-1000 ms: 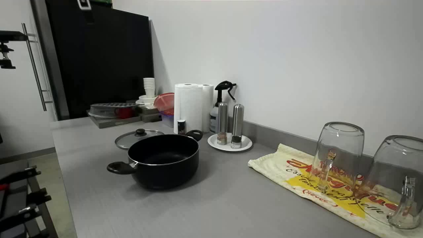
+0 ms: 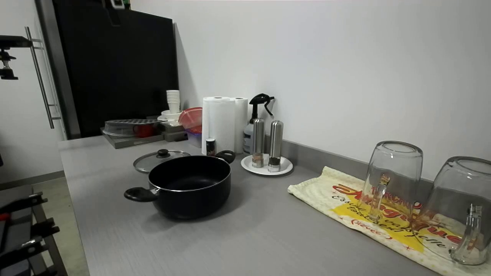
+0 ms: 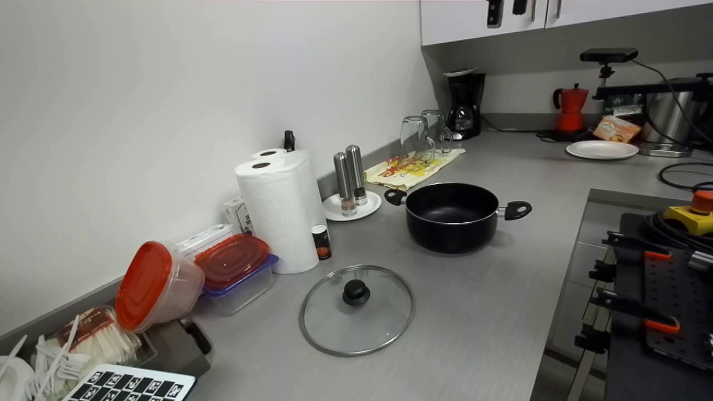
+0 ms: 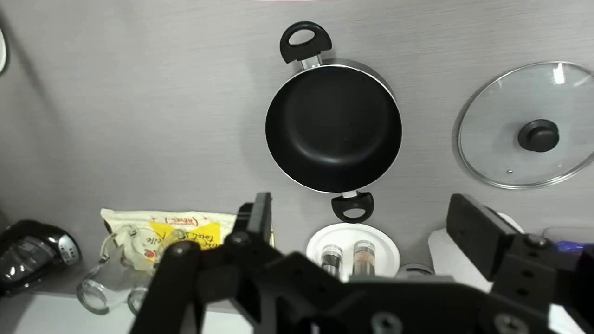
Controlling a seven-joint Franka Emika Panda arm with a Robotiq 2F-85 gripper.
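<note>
High above the counter, my gripper stands open in the wrist view, with no object between its fingers. Only its dark fingertips point(image 3: 494, 13) reach into the top of exterior view 2. Below it, a black two-handled pot point(image 4: 334, 128) sits uncovered on the counter, its inside empty. The pot point(image 3: 451, 224) stands upright and apart from its glass lid. That lid point(image 3: 357, 321) lies flat with its black knob point(image 3: 356, 292) up, and is cut by the right edge of the wrist view.
Paper towel rolls point(image 3: 277, 214) and a white plate point(image 2: 267, 171) bearing two metal mills stand by the wall. Upturned glass mugs point(image 2: 391, 184) rest on a yellow-printed cloth point(image 2: 322, 193). Plastic tubs point(image 3: 160, 287) crowd one end. Bare counter point(image 2: 184, 248) extends along the front.
The bit of my gripper at the top of exterior view 1 has shifted right and slightly up. Pot, lid and the other counter items have stayed in place.
</note>
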